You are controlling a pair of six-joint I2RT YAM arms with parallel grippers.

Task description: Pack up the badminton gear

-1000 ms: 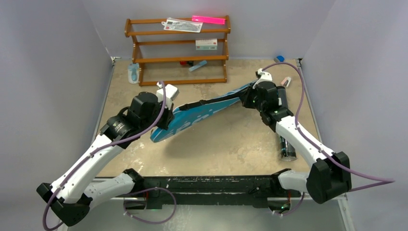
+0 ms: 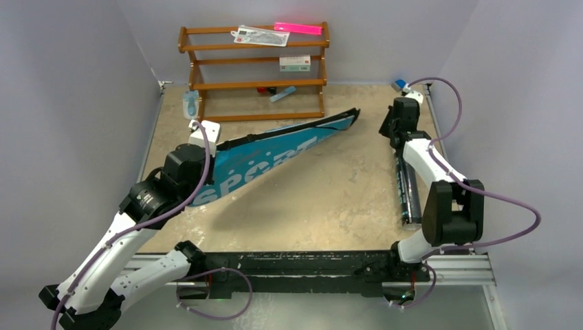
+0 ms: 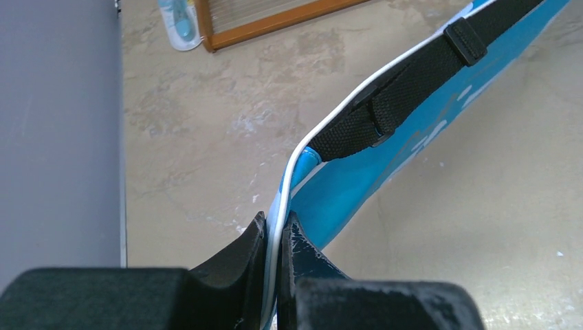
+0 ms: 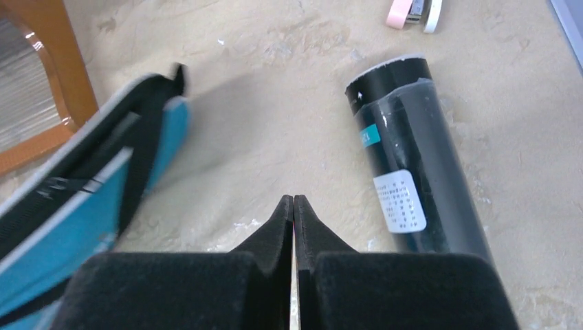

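Note:
A blue badminton bag [image 2: 275,155] with white lettering and a black strap [image 3: 412,82] stretches slantwise over the table. Its white-piped edge is pinched between the fingertips of my left gripper; the bag's other end hangs free toward the middle right. My right gripper is shut with nothing between its fingers, away from the bag's free end, which shows blurred at the left of the right wrist view. A black shuttlecock tube [image 4: 426,158] lies on the table, partly under the right arm in the top view.
At the back stands a wooden rack [image 2: 258,85] holding a pink box [image 2: 298,28], a white packet [image 2: 261,36] and a small carton [image 2: 295,63]. A clear pouch [image 2: 190,105] is left of it. Small pink-and-white items [image 4: 414,10] lie beyond the tube. The table's front middle is clear.
My right gripper, earlier at the bag's right end, has let go and moved right, away from it. My left gripper has moved left with the bag, which now looks more stretched out.

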